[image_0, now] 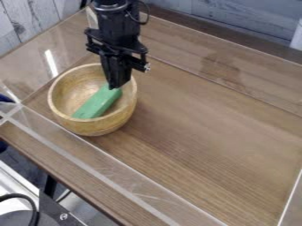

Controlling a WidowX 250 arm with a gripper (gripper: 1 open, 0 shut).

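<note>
A wooden bowl [73, 121] sits on the left side of the table, with a green elongated object [94, 105] lying inside it. The black gripper [112, 81] points down over the back right of the bowl, just at the upper end of the green object. It looks shut, and I see nothing clearly held between its fingers.
The wooden table [213, 141] is clear to the right and front of the bowl. Black cables [33, 208] lie at the lower left corner. A clear strip runs along the left edge.
</note>
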